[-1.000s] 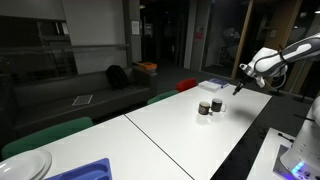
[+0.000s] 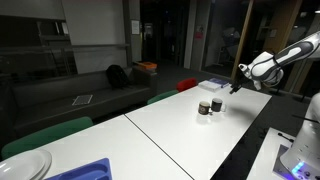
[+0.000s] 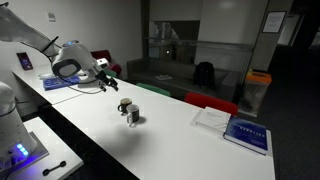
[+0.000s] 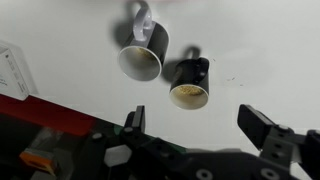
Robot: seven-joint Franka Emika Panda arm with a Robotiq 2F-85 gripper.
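Observation:
Two mugs stand upright close together on the white table. One is a dark mug (image 4: 140, 62) with a pale handle; the other is a dark mug (image 4: 189, 92) with a dark handle and a yellowish-brown inside. In exterior view 2, the mug with the dark handle (image 3: 125, 105) is behind the mug (image 3: 133, 115) with the pale handle. My gripper is open in the wrist view, its black fingers wide apart and nothing between them. It hangs above the table, and in exterior view 2 the gripper (image 3: 108, 82) is clear of the mugs, up and to their left.
A blue book (image 3: 247, 133) and a white flat item (image 3: 212, 119) lie at one table end. Plates (image 2: 25, 164) and a blue tray (image 2: 82, 171) are at the near left in exterior view 1. Much of the white tabletop (image 2: 150, 130) is bare.
The arm's white upper part has shifted and tilted slightly at the right of exterior view 1. Both mugs stay where they were.

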